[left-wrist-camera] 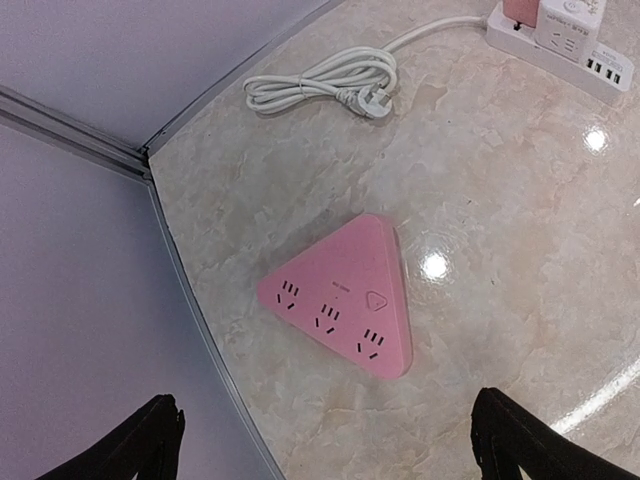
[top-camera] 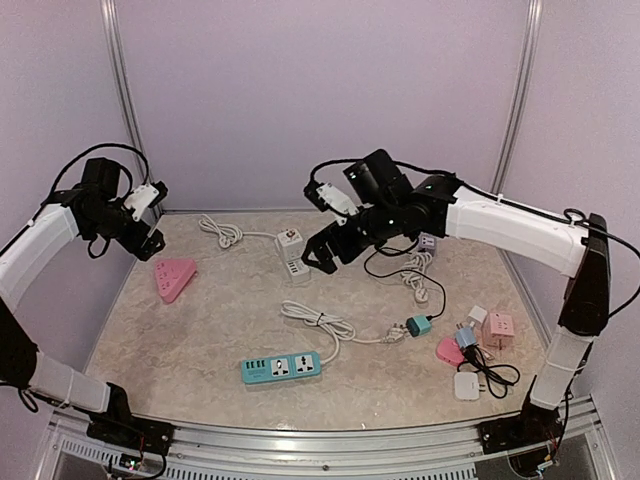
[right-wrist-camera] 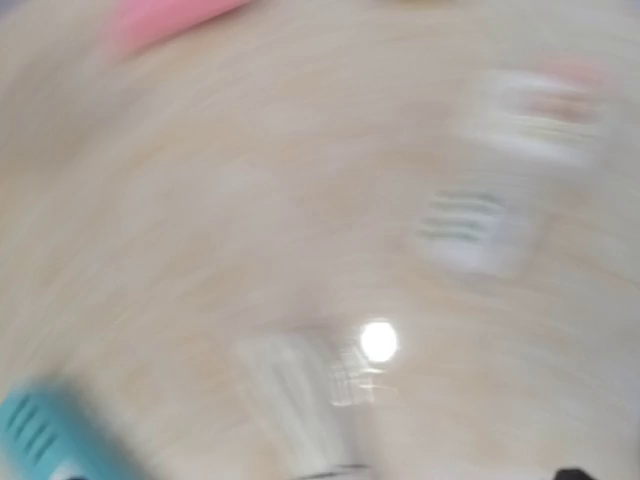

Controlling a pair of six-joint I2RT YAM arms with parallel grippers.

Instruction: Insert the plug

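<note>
Over the table's middle my right gripper (top-camera: 326,250) hangs open, just right of the white power strip (top-camera: 297,268) that carries a white cube plug (top-camera: 290,243). A teal power strip (top-camera: 281,368) lies near the front edge, its socket faces visible with no plug body standing on them. Above the left side stands my open left gripper (top-camera: 145,243), nothing between its fingers. Below it in the left wrist view is a pink triangular socket block (left-wrist-camera: 340,295), its visible slots empty. The right wrist view is strongly blurred; the teal strip (right-wrist-camera: 45,435) shows at its lower left.
Toward the right lie a teal plug (top-camera: 418,325) on a black cable, a pink cube plug (top-camera: 498,329), a white plug (top-camera: 467,386) and a pink round piece (top-camera: 449,350). Coiled white cord (top-camera: 320,318) lies mid-table. The front left is clear.
</note>
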